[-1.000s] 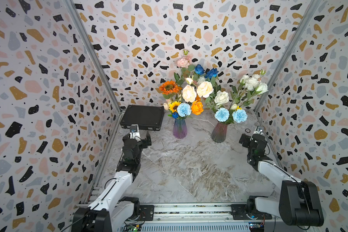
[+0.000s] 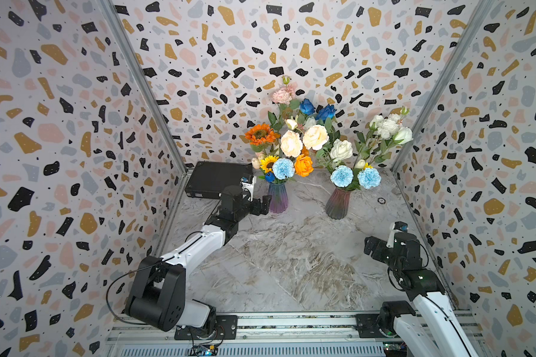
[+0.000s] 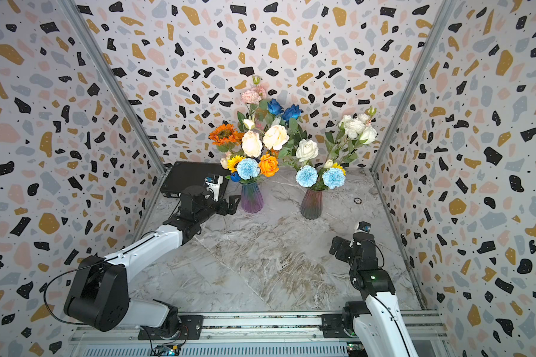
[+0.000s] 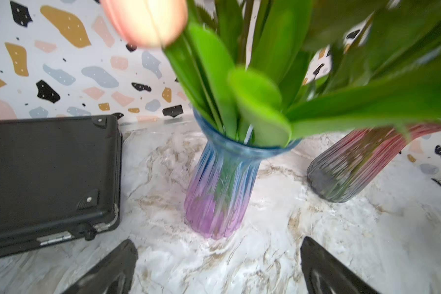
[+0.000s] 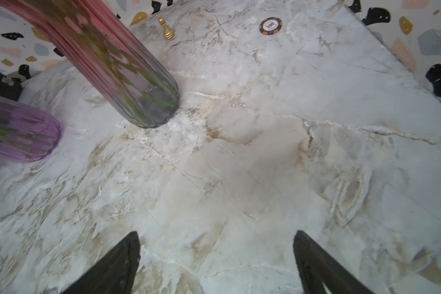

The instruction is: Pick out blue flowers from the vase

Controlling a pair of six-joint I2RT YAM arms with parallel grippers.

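A purple-blue vase holds mixed flowers, among them a light blue carnation, dark blue roses and a low dark blue bloom. The right, pinkish-grey vase holds white flowers and two light blue carnations. My open left gripper is just short of the purple vase, with nothing between its fingers; its wrist view shows that vase's rim, leaves and a pale tulip. My right gripper stands open and empty over bare table at the front right.
A black case lies at back left beside the purple vase. A small gold piece lies behind the right vase, and a chip to the right of it. The front middle of the marble table is clear, between patterned walls.
My left gripper has moved forward and right toward the purple vase. My right gripper has drawn back toward the front of the table. The flowers look unchanged.
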